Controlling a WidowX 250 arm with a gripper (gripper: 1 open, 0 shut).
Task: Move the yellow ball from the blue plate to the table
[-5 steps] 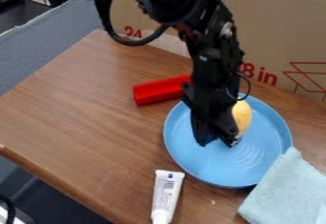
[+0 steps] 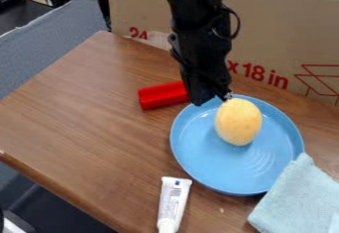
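Note:
The yellow ball (image 2: 239, 122) rests on the blue plate (image 2: 219, 173), toward its back half. My black gripper (image 2: 209, 98) is over the plate's back left rim, just behind and left of the ball. A small gap seems to lie between the fingertips and the ball, and the ball is not between them. How far apart the fingers stand is too dark and small to make out. Bare wooden table (image 2: 99, 118) stretches to the left of the plate.
Behind the plate's left side lies a red block (image 2: 163, 95), close to the gripper. A white tube (image 2: 172, 203) is at the front left of the plate, and a light blue cloth (image 2: 299, 199) at the front right. A cardboard box (image 2: 284, 34) stands along the back.
My gripper has drawn back and up, away from the front of the ball, uncovering more of it. The ball has shifted only slightly, if at all, and stays on the plate.

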